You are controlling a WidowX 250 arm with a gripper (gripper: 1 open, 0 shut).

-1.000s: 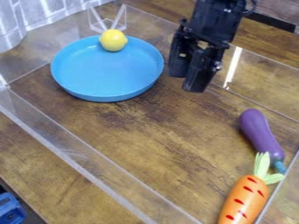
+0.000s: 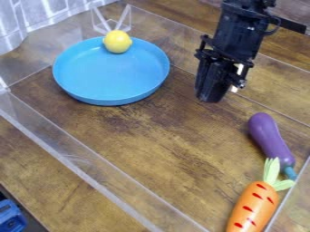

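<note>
My black gripper (image 2: pixel 213 89) hangs over the wooden board at the upper centre right, just right of a blue plate (image 2: pixel 109 72). Its fingers look close together, with nothing seen between them, though the dark shape makes the detail hard to read. A yellow toy (image 2: pixel 118 43) lemon sits at the back of the plate. A purple toy eggplant (image 2: pixel 266 136) lies at the right, and an orange toy carrot (image 2: pixel 253 207) with a leafy top lies below it at the front right.
Clear plastic walls run along the left and front left of the wooden surface (image 2: pixel 145 163). A blue object (image 2: pixel 9 217) shows at the bottom left corner. The middle and front of the board are bare.
My gripper has shifted slightly and turned, its fingers appearing narrower together than before. The plate and toys have not moved.
</note>
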